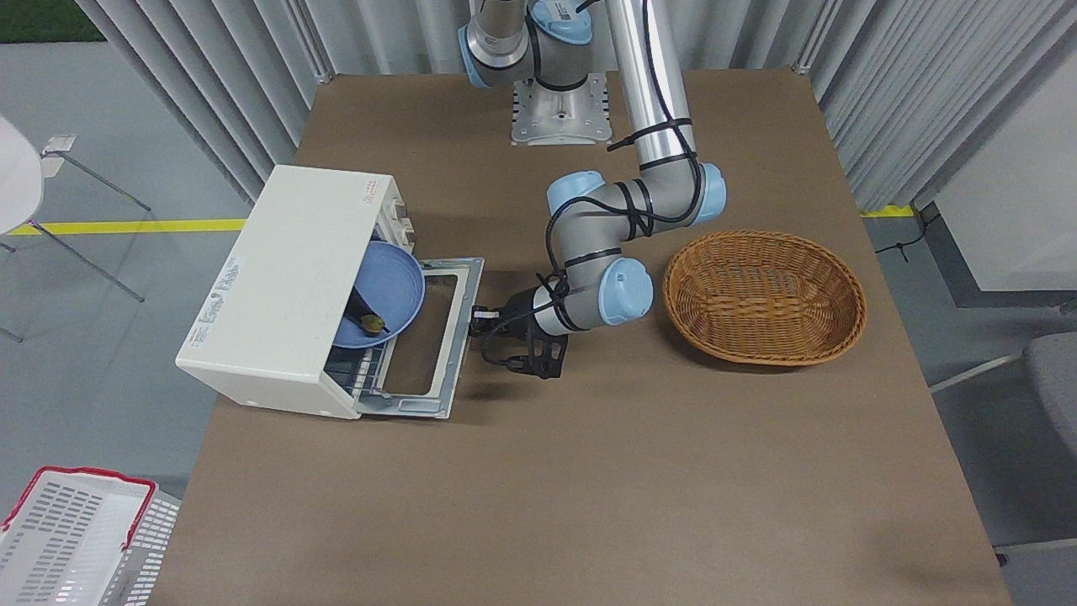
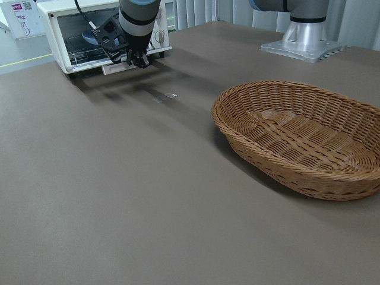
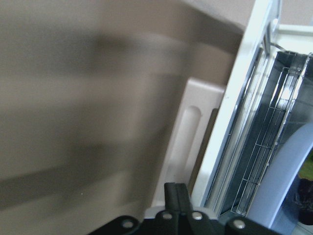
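Note:
A white toaster oven (image 1: 273, 283) lies at the left of the table with its glass door (image 1: 444, 374) swung down and out. Inside, a blue plate (image 1: 389, 283) holds a dark eggplant (image 1: 365, 317) with a green stem end. My gripper is at the door's outer edge, low over the door's pale handle (image 3: 188, 127); its black fingers appear close together, and whether anything is between them is hidden.
A wicker basket (image 1: 764, 298) sits to the right of my arm. The front half of the table is bare. A white laundry basket (image 1: 76, 535) stands on the floor at the lower left.

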